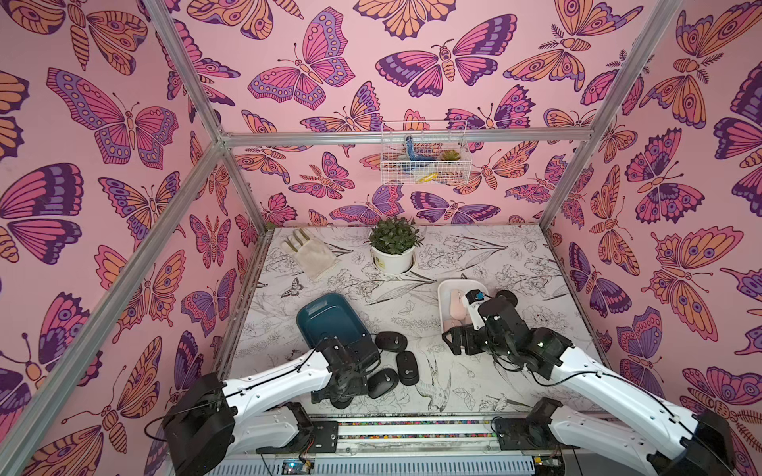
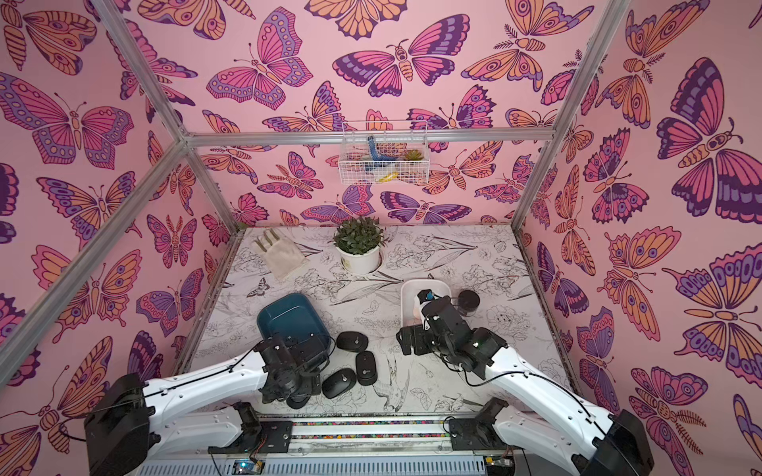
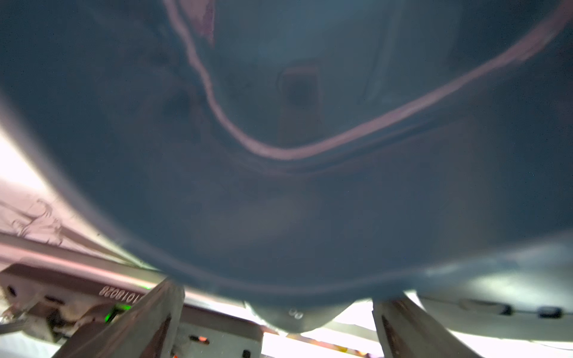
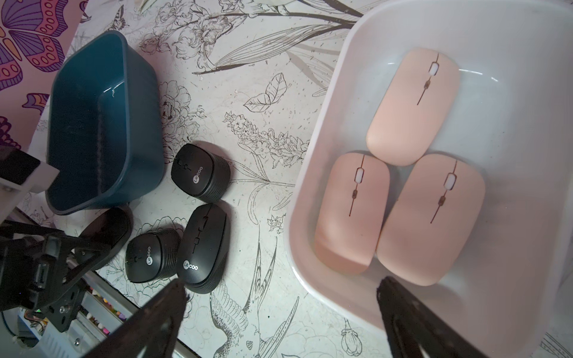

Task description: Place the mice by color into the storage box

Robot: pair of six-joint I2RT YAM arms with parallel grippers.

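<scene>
Three pale pink mice (image 4: 414, 107) lie in the white box (image 4: 331, 77). Over that box's near-left edge, my right gripper stands open and empty. The dark teal box (image 1: 329, 313) is empty on the left side of the table. Several black mice (image 4: 203, 247) rest on the table beside its near-right corner. One black mouse (image 4: 113, 229) lies partly under my left gripper, which is open at the teal box's near side. The teal box wall (image 3: 286, 226) fills most of the left wrist view, with a slice of mouse (image 3: 298, 316) showing below it between the fingers.
A potted plant (image 1: 393, 242) and a work glove (image 1: 309, 252) sit at the back of the table. A round black object (image 2: 468, 300) stands right of the white box. Bare table lies between the black mice and the white box.
</scene>
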